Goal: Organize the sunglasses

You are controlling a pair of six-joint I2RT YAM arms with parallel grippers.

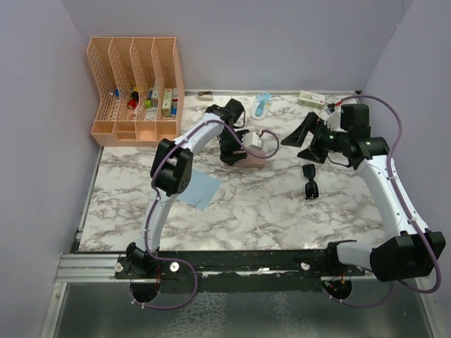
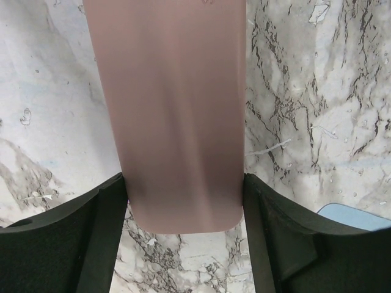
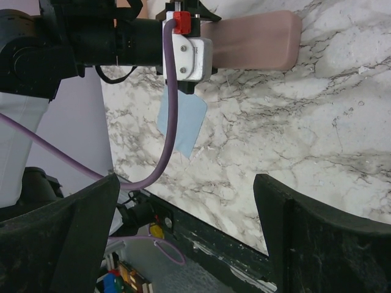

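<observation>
A dusty-pink glasses case [image 1: 252,163] lies closed on the marble table near its centre. My left gripper [image 1: 231,156] is down at the case's left end. In the left wrist view, the fingers [image 2: 91,235] of that gripper press against both long sides of the case [image 2: 177,110], near its rounded end. Black sunglasses [image 1: 310,182] lie folded on the table, right of the case. Above and left of them hangs my right gripper [image 1: 293,148], open and empty. The right wrist view also shows the case [image 3: 259,41] beside the left gripper.
A light blue cloth [image 1: 200,190] lies left of the case. The slotted peach organizer [image 1: 137,127] at the back left holds small items. A blue-and-white item [image 1: 262,105] and a small box [image 1: 311,99] sit at the back. The front middle of the table is clear.
</observation>
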